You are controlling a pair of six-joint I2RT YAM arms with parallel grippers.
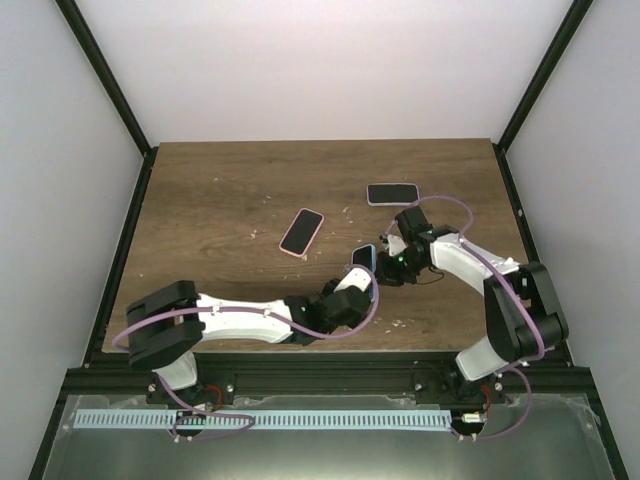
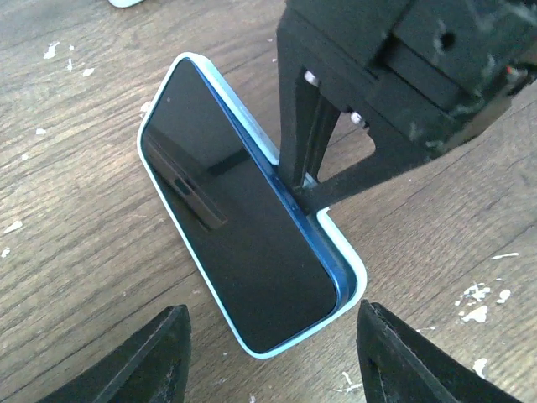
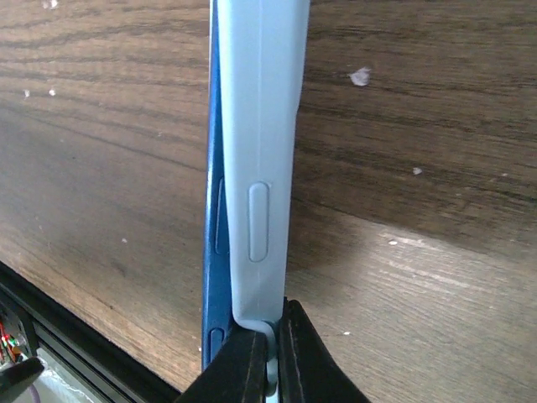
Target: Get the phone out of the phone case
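Observation:
A dark-screened phone with a blue side (image 2: 268, 252) sits in a light blue case (image 2: 353, 262), its blue edge standing off the case's right wall in the left wrist view. My right gripper is shut on that case wall. In the right wrist view the case's light blue side (image 3: 262, 143) runs up from the fingertips, with the phone's darker blue side (image 3: 218, 277) alongside, outside the grip. Wide open, my left gripper is above the phone's near end, nothing clasped. From the top, the left arm hides the lower part of the phone (image 1: 364, 257).
A pink-edged phone (image 1: 301, 232) lies to the left on the wooden table, and another phone (image 1: 393, 194) lies at the back right. The table (image 1: 220, 220) is bare across the back left. Both arms stand close together around the case.

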